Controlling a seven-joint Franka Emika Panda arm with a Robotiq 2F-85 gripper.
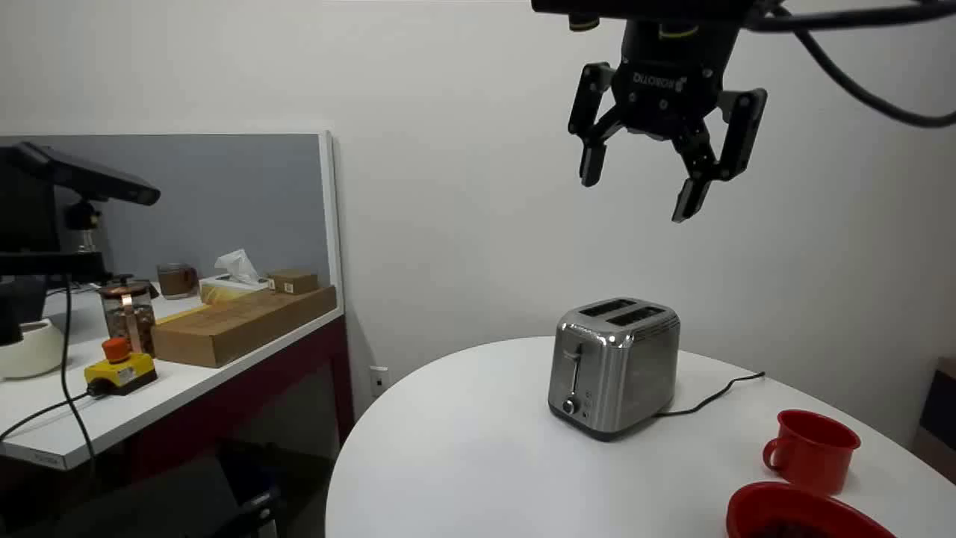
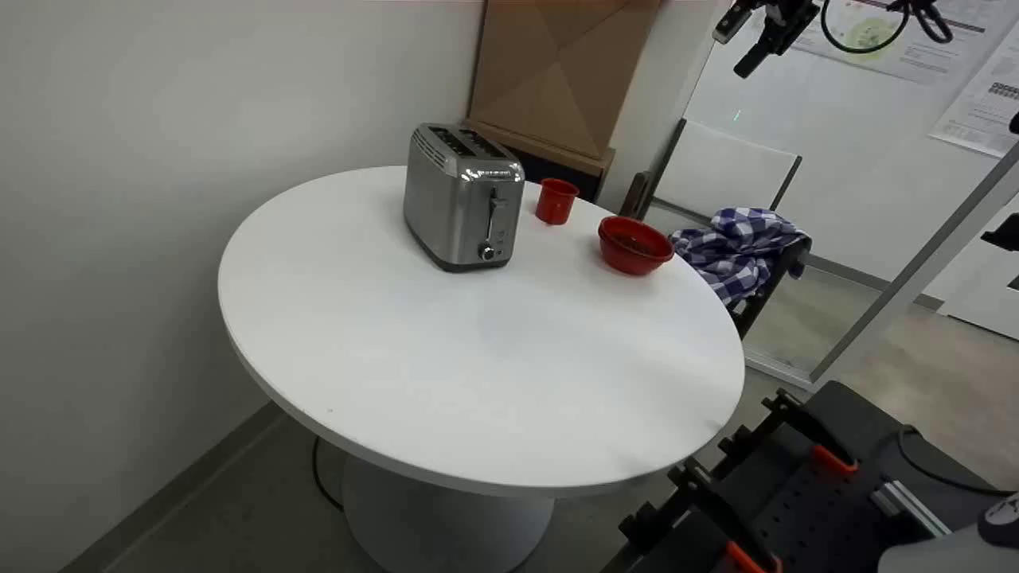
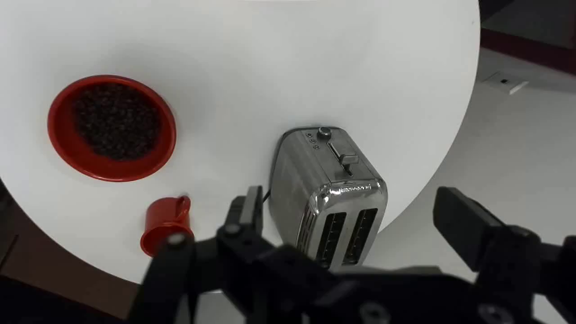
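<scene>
My gripper hangs high above the back of the round table, its fingers spread wide and nothing between them. Below it stands a silver two-slot toaster, upright, with both slots dark and its lever near the top of the front panel. A red mug is upright to one side of the toaster. Near the mug rests a red bowl holding dark beans or similar small pieces. From the wrist, the toaster appears between the fingers, well below them. Part of the mug is hidden behind the gripper.
A white round table has wide clear space in front of the toaster. The toaster's black cord trails across the tabletop. A wall rises close behind. Off the table are a desk with a cardboard box and a chair with a checked cloth.
</scene>
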